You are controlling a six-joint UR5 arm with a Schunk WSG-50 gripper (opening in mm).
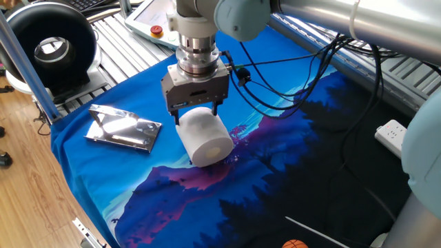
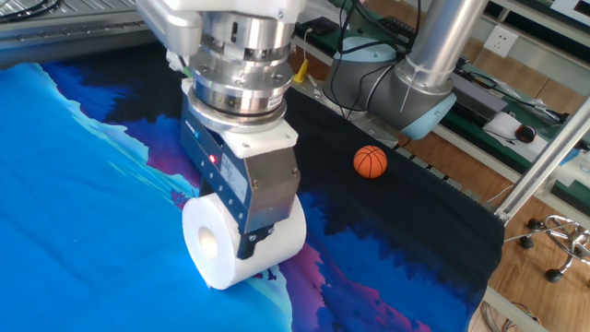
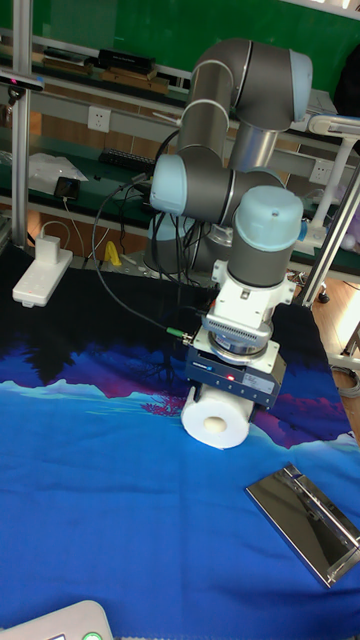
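A white paper roll (image 1: 204, 138) lies on its side on the blue patterned cloth, one end with its core hole facing the camera in exterior view 1. Straight above it, pointing down, is my gripper (image 1: 196, 114), its two fingers on opposite sides of the roll and open around it. In exterior view 2 the near finger (image 2: 247, 243) rests against the curved side of the roll (image 2: 216, 242); the far one is mostly hidden. Exterior view 3 shows the roll (image 3: 215, 419) beneath the gripper body, with the fingers hardly visible. Its underside touches the cloth.
A shiny metal stand (image 1: 124, 129) lies left of the roll in exterior view 1. A small orange basketball (image 2: 371, 162) sits on the dark part of the cloth. At one edge is a white power strip (image 3: 43, 272). Dark cables hang beside the arm. Much of the cloth is bare.
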